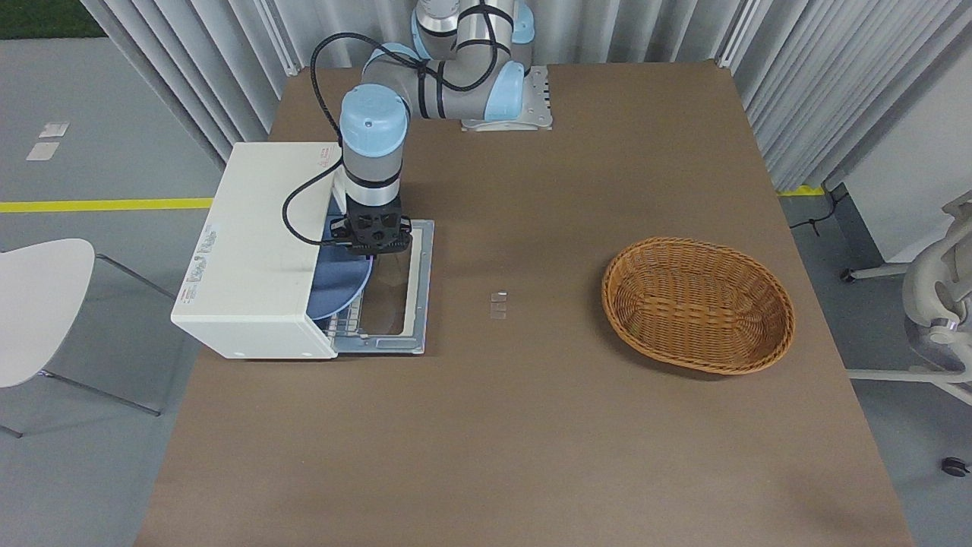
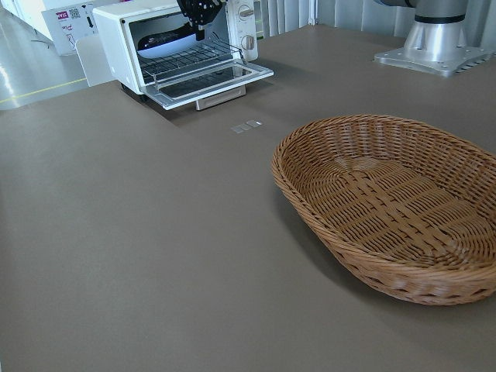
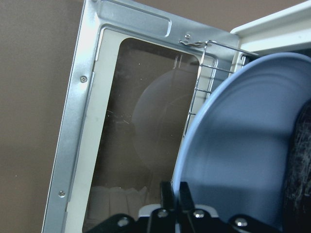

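Note:
My gripper is shut on the rim of a blue plate (image 3: 243,155), which sits mostly inside the white toaster oven (image 1: 246,246) on its wire rack (image 3: 206,80). A dark eggplant (image 2: 163,39) lies on the plate, hidden by the oven in the front view and cut off at the right of the wrist view. The oven's glass door (image 3: 126,126) is folded down open.
A wicker basket (image 1: 698,305) stands empty on the right of the brown table (image 1: 547,437). Small clear squares lie between it and the oven. The table's front is clear.

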